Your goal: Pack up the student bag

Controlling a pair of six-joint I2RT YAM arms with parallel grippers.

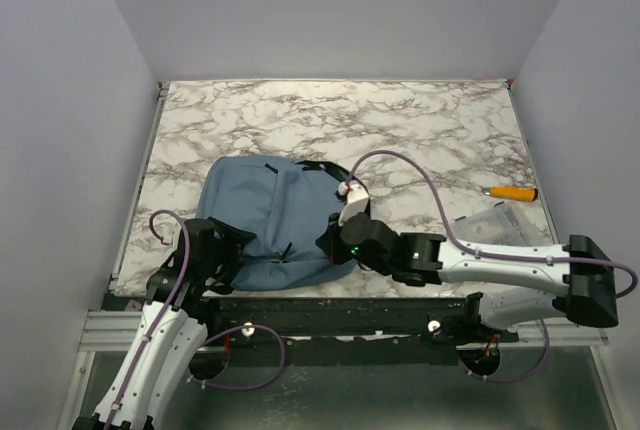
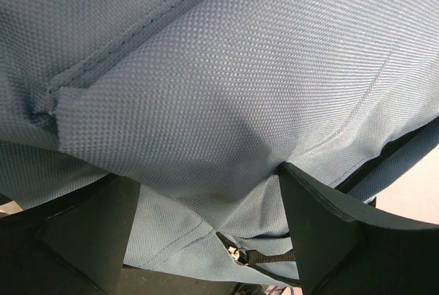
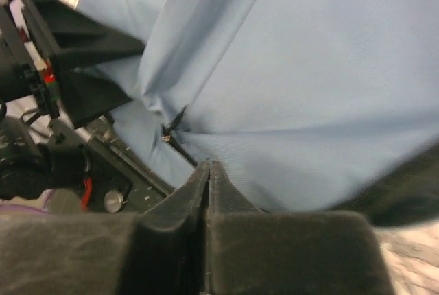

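Note:
The blue-grey bag (image 1: 265, 200) lies flat at the front left of the marble table. My left gripper (image 1: 232, 240) is down on its left front part, fingers open around a bulging fabric fold (image 2: 206, 116) in the left wrist view. A zipper pull (image 3: 169, 132) shows in the right wrist view. My right gripper (image 1: 333, 250) is over the bag's front right part; in the right wrist view its fingertips (image 3: 218, 178) sit close together above the fabric, and whether anything is between them is unclear.
An orange-handled tool (image 1: 512, 193) and a clear plastic item (image 1: 480, 225) lie at the right of the table (image 1: 420, 120). The back of the table is clear. Walls border both sides.

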